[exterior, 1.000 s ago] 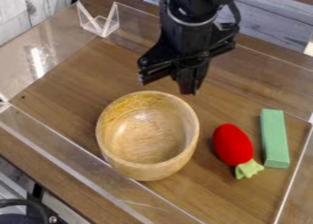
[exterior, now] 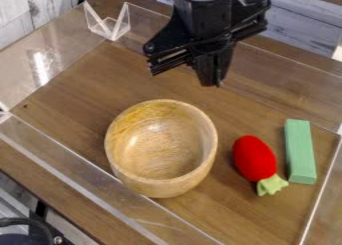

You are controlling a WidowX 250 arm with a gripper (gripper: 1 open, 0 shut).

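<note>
The black gripper (exterior: 187,64) hangs over the wooden table, above and behind a light wooden bowl (exterior: 160,149). Its fingers point down; whether anything is between them is hard to tell, though none shows. To the right of the bowl lies a red vegetable-like object with a pale green top (exterior: 255,164), and beside that a green block (exterior: 301,151).
Clear plastic walls (exterior: 107,209) edge the wooden table (exterior: 80,99), with a small clear piece (exterior: 107,21) at the back left. The left and back middle of the table are bare.
The gripper is now higher than it was a second ago. The bowl, red object and green block are unmoved.
</note>
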